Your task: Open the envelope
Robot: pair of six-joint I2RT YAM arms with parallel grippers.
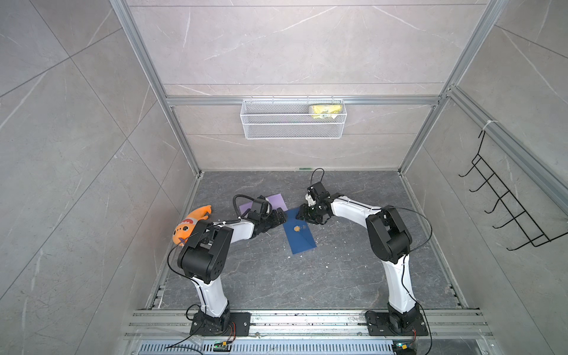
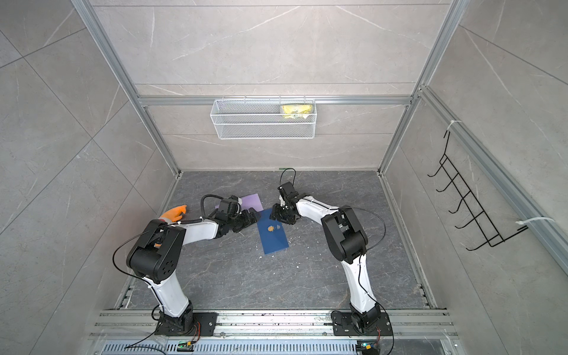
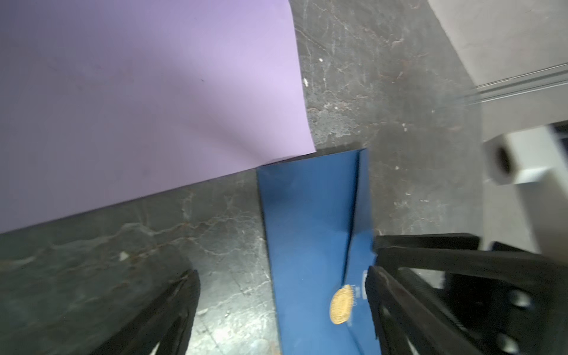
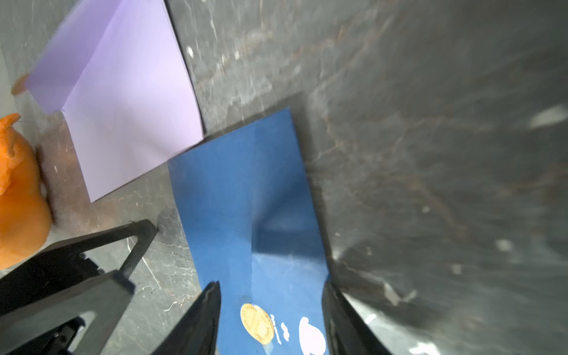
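A blue envelope (image 1: pixel 299 236) with a yellow seal (image 4: pixel 258 322) lies on the dark floor between my arms, touching or very near a purple paper, which has a folded flap in the right wrist view. My left gripper is over the envelope's left side, its fingers apart. My right gripper is over the envelope near the seal, its fingertips somewhat apart; whether it pinches the envelope I cannot tell from the frames.
An orange plush toy (image 1: pixel 188 225) lies at the far left. A white wire basket (image 1: pixel 293 130) hangs on the back wall, and a black hook rack (image 1: pixel 497 195) on the right wall. The front floor is clear.
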